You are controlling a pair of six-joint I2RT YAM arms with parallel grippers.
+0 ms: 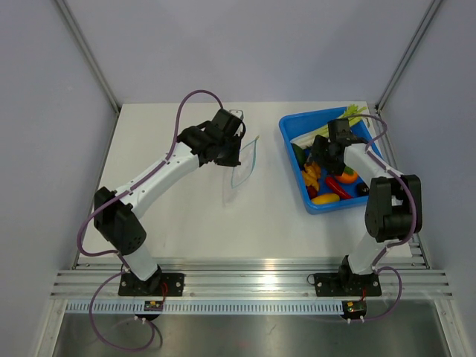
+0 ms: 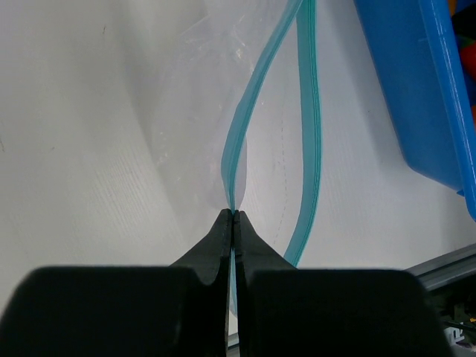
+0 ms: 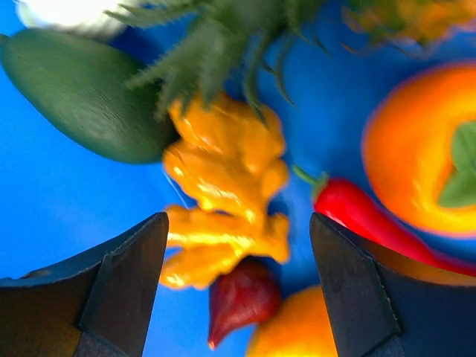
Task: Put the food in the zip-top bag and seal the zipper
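Note:
The clear zip top bag (image 1: 245,165) stands on the white table with its teal zipper strips (image 2: 311,126) parted, so its mouth is open. My left gripper is shut on the thin near strip of the bag's rim. In the blue bin (image 1: 291,156), my right gripper hangs open over an orange, knobbly ginger-like food (image 3: 223,182). Nothing is held between its fingers. Around that piece lie a green avocado-like food (image 3: 85,93), a red chili (image 3: 364,216), a dark red bulb (image 3: 242,294) and an orange tomato-like food (image 3: 416,141).
A long leek or celery stalk (image 1: 349,113) crosses the back of the bin and sticks past its rim. Spiky green leaves (image 3: 223,44) overhang the ginger-like food. A yellow food (image 1: 325,198) sits by the bin's near wall. The table's front and left are clear.

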